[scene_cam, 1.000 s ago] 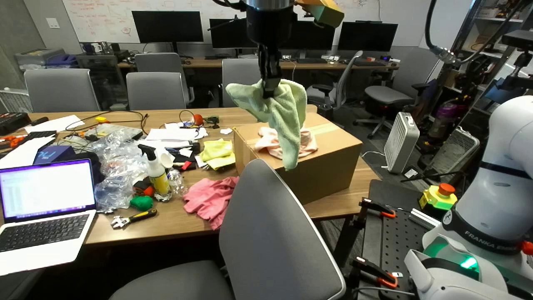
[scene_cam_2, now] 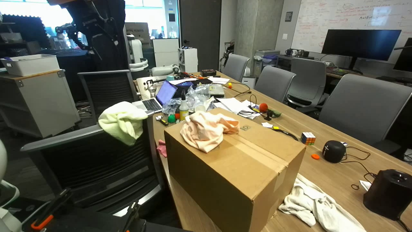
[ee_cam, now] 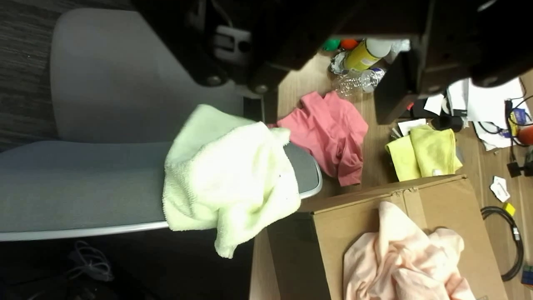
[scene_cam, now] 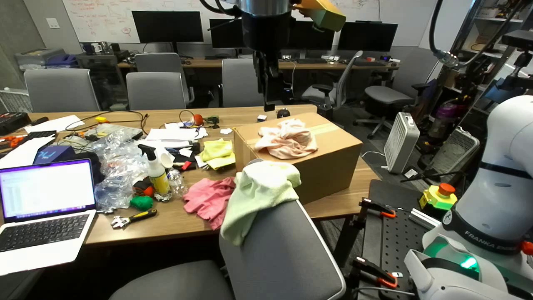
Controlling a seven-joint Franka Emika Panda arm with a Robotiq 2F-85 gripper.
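Note:
A pale green cloth (scene_cam: 261, 192) lies draped over the top of the grey chair's backrest (scene_cam: 287, 245), part of it hanging down the front. From above, in the wrist view, the same cloth (ee_cam: 230, 175) is bunched across the backrest's edge. My gripper is open, its two dark fingers spread apart and no cloth between them. In exterior view 1 the gripper (scene_cam: 270, 102) hangs above the cloth, clear of it. A peach cloth (scene_cam_2: 208, 129) rests crumpled on the cardboard box (scene_cam_2: 235, 162).
A pink cloth (scene_cam: 210, 200) and a yellow cloth (scene_cam: 218, 152) lie on the table (scene_cam: 185, 222). Left of them are a spray bottle (scene_cam: 158, 175), plastic wrap and a laptop (scene_cam: 47, 195). A white cloth (scene_cam_2: 320, 205) lies beyond the box.
The green cloth hung from my gripper in the air a second ago; now it is off the fingers and over the chair back. The gripper has opened and shifted only slightly.

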